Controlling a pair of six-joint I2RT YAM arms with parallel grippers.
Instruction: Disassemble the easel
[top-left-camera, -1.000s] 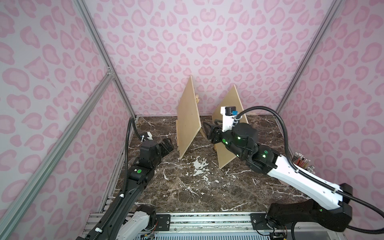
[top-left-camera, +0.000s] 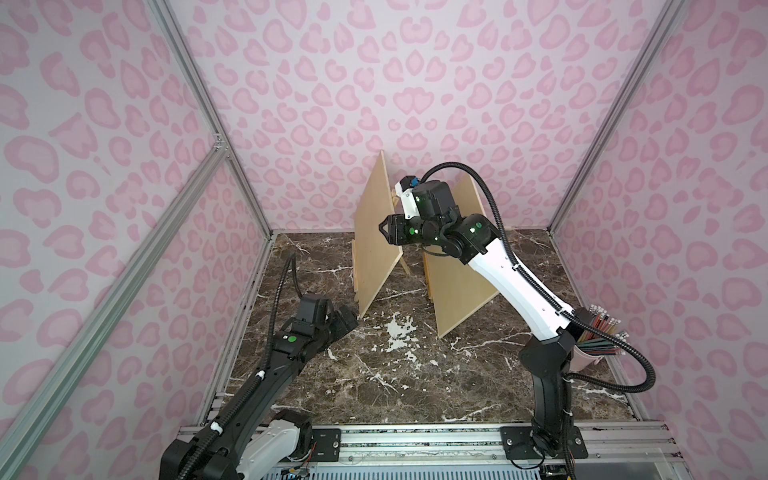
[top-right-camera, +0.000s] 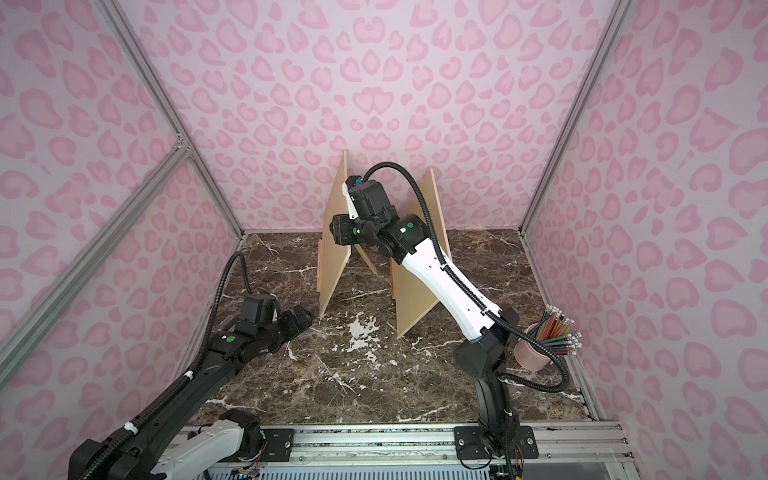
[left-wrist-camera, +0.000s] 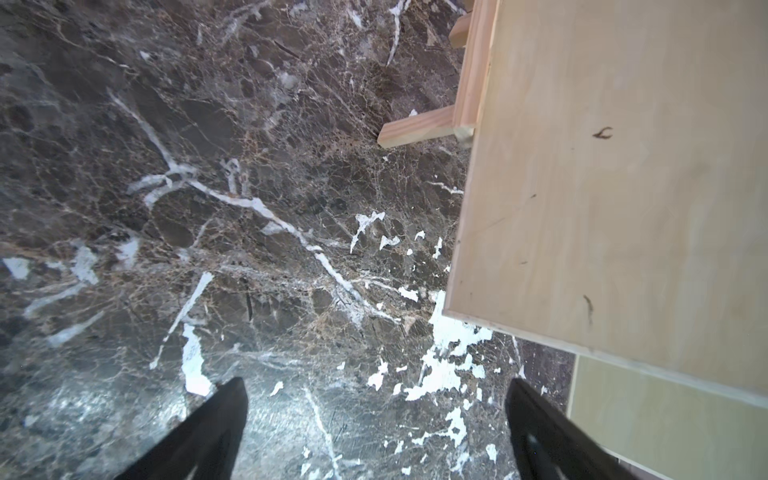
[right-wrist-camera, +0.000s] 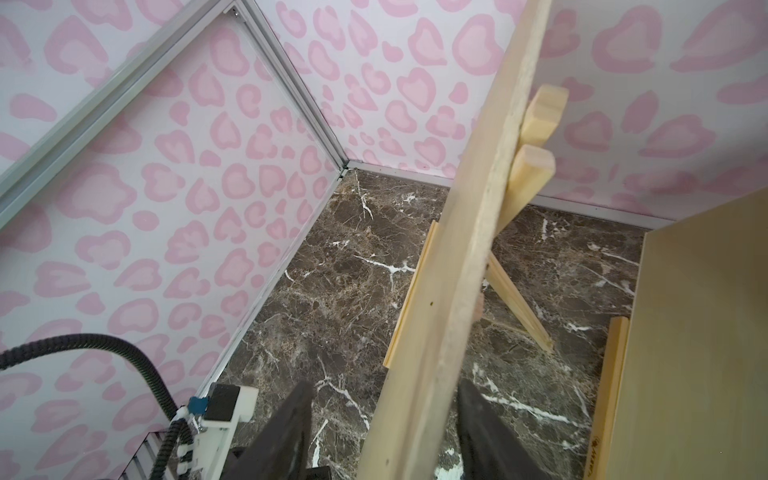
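A tall plywood board (top-left-camera: 372, 216) leans on a wooden easel on the left of centre. A second board (top-left-camera: 460, 296) stands to its right. My right gripper is part open, its fingers on either side of the left board's edge at the upper part; contact can't be told. Wooden easel bars (right-wrist-camera: 524, 176) show behind that board. My left gripper hangs open low over the marble floor, left and in front of that board, nothing between its fingers.
A pink cup of pencils (top-right-camera: 534, 352) stands at the right front. The floor at the left and front centre is clear. Walls with metal frame rails enclose the space.
My right gripper has risen and moved left onto the left board's edge. The left arm has shifted slightly down and right.
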